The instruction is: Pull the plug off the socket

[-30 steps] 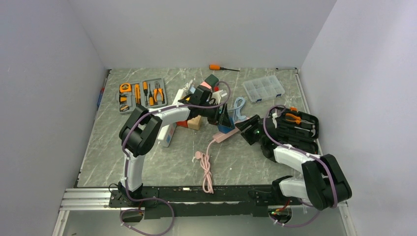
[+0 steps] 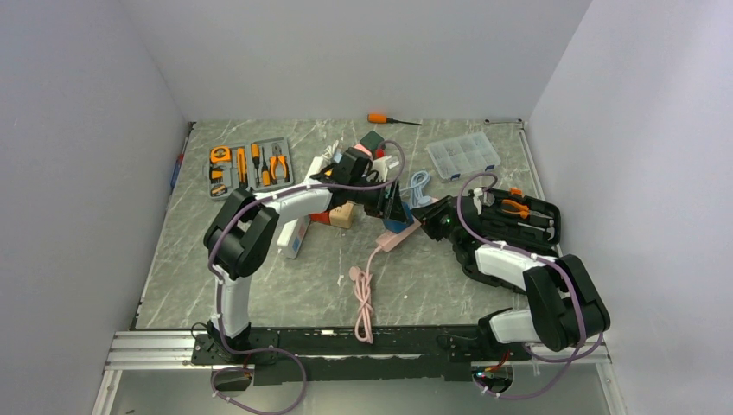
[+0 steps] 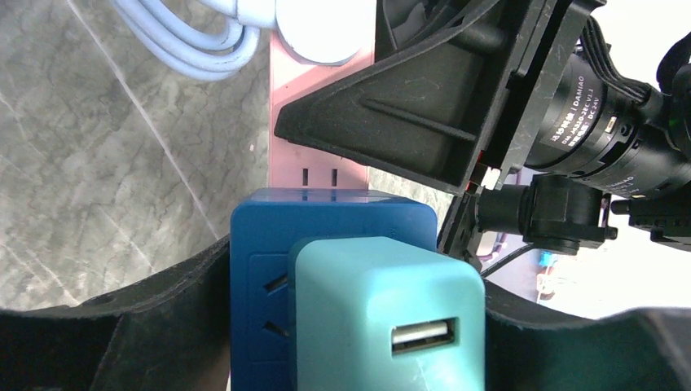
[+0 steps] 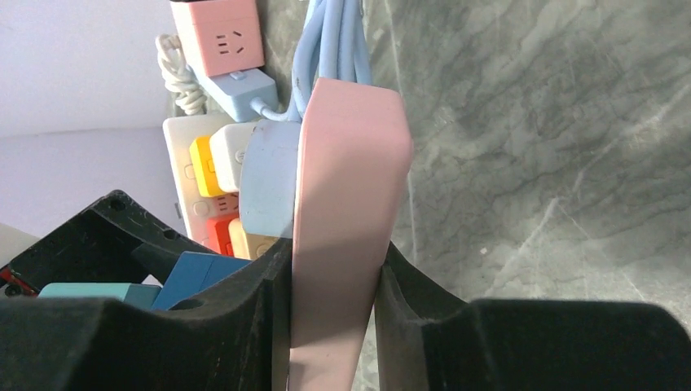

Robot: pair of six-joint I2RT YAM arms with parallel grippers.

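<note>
A pink power strip (image 2: 398, 236) lies on the table at the middle, its pink cord coiled towards the front. On it sits a dark blue cube adapter (image 3: 342, 213) with a teal USB block (image 3: 391, 318) on top. My left gripper has a finger close on each side of the cube; whether they press on it cannot be told. A pale round plug (image 4: 270, 175) with a light-blue cord is seated in the strip near its right end. At that end, my right gripper is shut on the strip.
Behind the left arm stands a white power strip (image 2: 294, 238) bearing several coloured plugs. An open black toolbox (image 2: 540, 229) is at the right. At the back are a clear box (image 2: 462, 156) and a screwdriver (image 2: 378, 118). The front left table is bare.
My right gripper has shifted a little left and towards the back onto the strip's end and shut on it. The strip and its coiled cord have moved slightly. The left gripper has barely moved.
</note>
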